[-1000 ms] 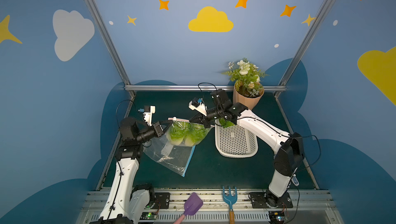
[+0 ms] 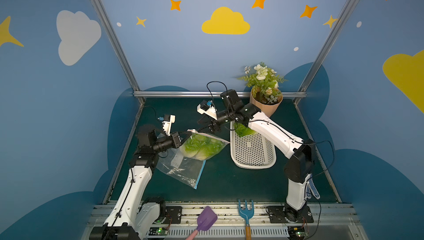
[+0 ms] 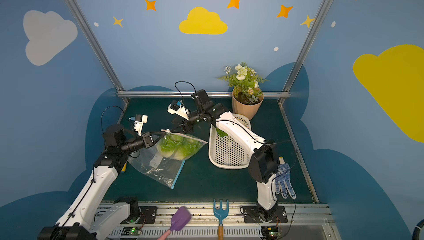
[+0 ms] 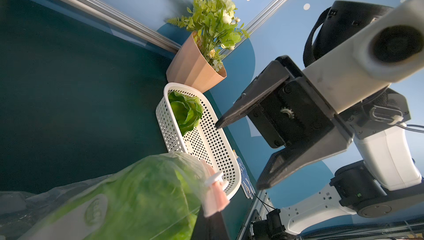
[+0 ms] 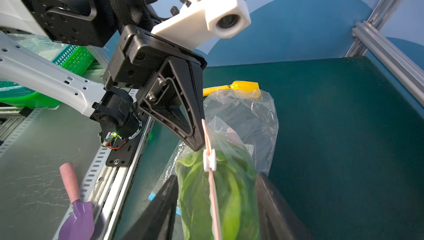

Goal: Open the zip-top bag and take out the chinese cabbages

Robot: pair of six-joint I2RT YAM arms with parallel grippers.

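The zip top bag (image 2: 201, 147) with green cabbage inside sits left of the basket, over an empty clear bag (image 2: 181, 173). My left gripper (image 2: 190, 133) is shut on the bag's zip edge near the white slider (image 5: 209, 160). My right gripper is open, just right of and above that slider, with the zip strip running between its out-of-focus fingers but apart from them. A cabbage (image 4: 183, 112) lies in the white basket (image 4: 220, 151).
A potted plant (image 2: 265, 103) stands at the back right. A glove (image 3: 284, 180) lies at the right edge. A purple spatula (image 2: 206, 218) and blue fork (image 2: 246, 211) lie at the front. The back left table is clear.
My left gripper has moved right with the bag's zip edge. My right gripper has risen and shifted slightly left, away from the bag.
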